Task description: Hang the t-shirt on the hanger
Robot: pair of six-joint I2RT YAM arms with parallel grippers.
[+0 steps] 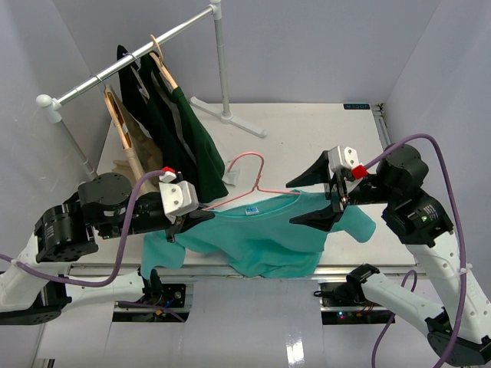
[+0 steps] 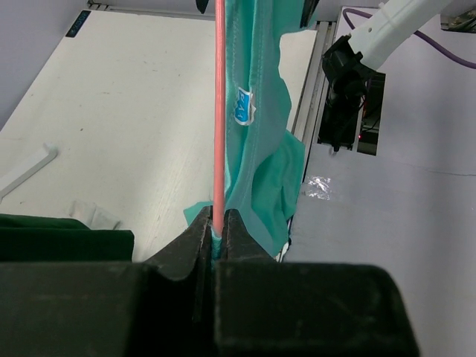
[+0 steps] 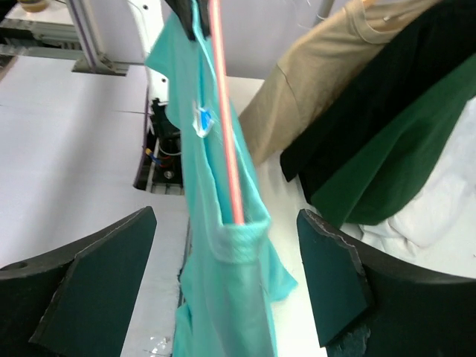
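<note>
A pink hanger [image 1: 260, 172] sits inside the neck of the teal t-shirt [image 1: 261, 238], its hook and part of its bar showing above the collar. My left gripper is shut on the hanger's left end with collar cloth. My right gripper [image 1: 311, 198] is open at the shirt's right shoulder; in the right wrist view the hanger's bar and cloth [image 3: 243, 245] lie between its spread fingers. The shirt hangs along the table's front edge, with a blue label [image 2: 243, 105] at the collar.
A white rail [image 1: 178, 27] at the back left holds dark green and tan garments on hangers, close to my left arm. The white table [image 1: 307, 130] is clear at the back right.
</note>
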